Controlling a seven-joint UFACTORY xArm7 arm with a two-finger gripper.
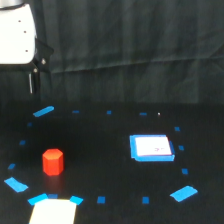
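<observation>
The robot's gripper hangs at the upper left beneath a white housing, above the table; its fingers are small and dark, so their state is hard to make out. A red hexagonal block stands on the black table at left. A pale square edged with blue lies at the bottom left. At centre right is a white rectangle with a blue border.
Small blue tape marks dot the table, with longer strips at the sides. The middle of the table is clear. A dark curtain hangs behind.
</observation>
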